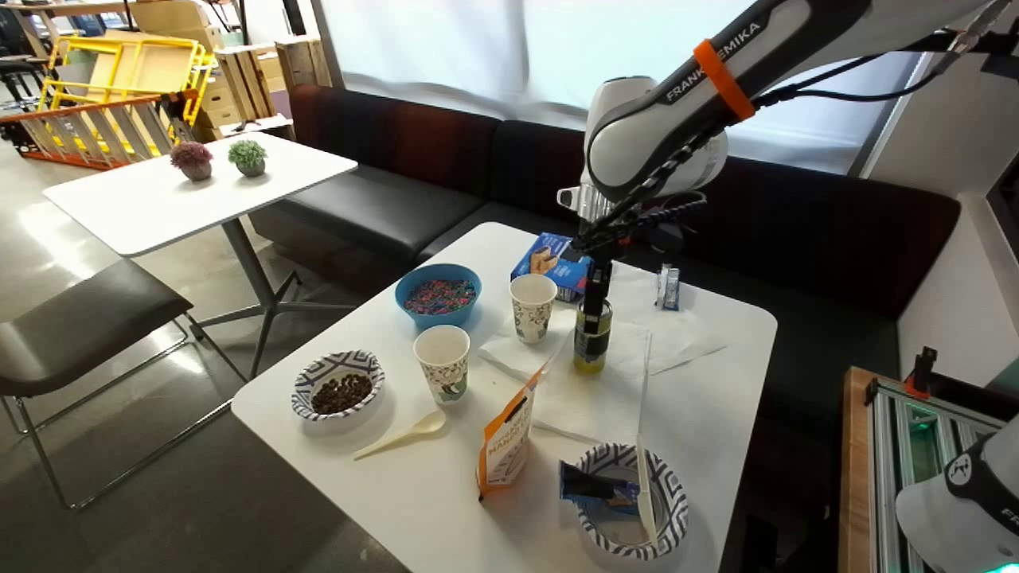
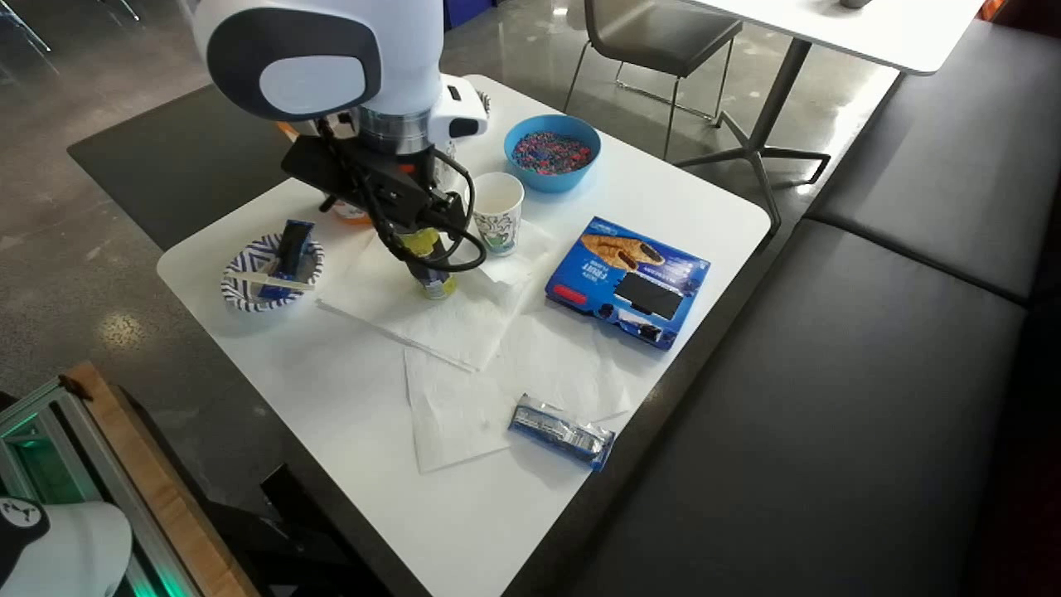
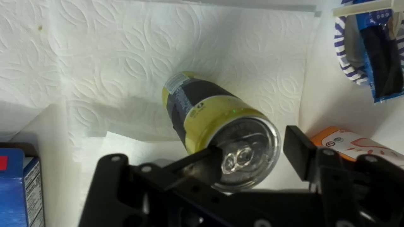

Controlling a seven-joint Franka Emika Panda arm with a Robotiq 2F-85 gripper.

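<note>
A yellow and dark can (image 3: 212,109) stands upright on white paper napkins (image 2: 448,318), its silver top (image 3: 246,151) facing the wrist camera. My gripper reaches down from above with its fingers part open around the can's upper end. In the wrist view the left finger (image 3: 210,162) overlaps the near edge of the lid, while the right finger (image 3: 301,151) stands apart from the can with a gap. In exterior view 1 the gripper partly covers the can (image 1: 590,352).
Close by stand paper cups (image 1: 532,307), an orange-and-white pouch (image 1: 506,439) and a blue box (image 2: 628,282). A patterned bowl with a wrapper (image 1: 630,496), a blue bowl (image 1: 439,294), a bowl of dark pieces (image 1: 338,386) and a spoon (image 1: 401,435) are farther off. A wrapped bar (image 2: 563,432) lies near the table edge.
</note>
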